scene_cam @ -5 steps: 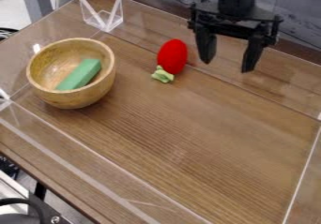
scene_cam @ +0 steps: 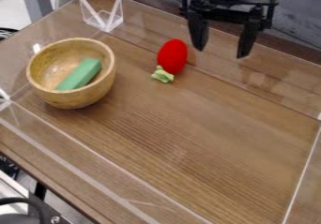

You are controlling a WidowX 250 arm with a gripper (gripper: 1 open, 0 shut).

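My black gripper (scene_cam: 224,35) is raised at the top of the view, open, its two fingers spread wide with nothing between them. Below and left of it a red oval object (scene_cam: 174,56) lies on the wooden table, with a small light-green piece (scene_cam: 163,74) just beside it. A wooden bowl (scene_cam: 99,93) sits at the left, holding a green elongated object (scene_cam: 81,74).
A clear plastic holder (scene_cam: 104,14) stands at the upper left. Cables lie off the table's left edge. The middle, right and front of the table (scene_cam: 201,153) are bare.
The gripper has moved up toward the back of the table over the last second. The objects on the table have not visibly moved.
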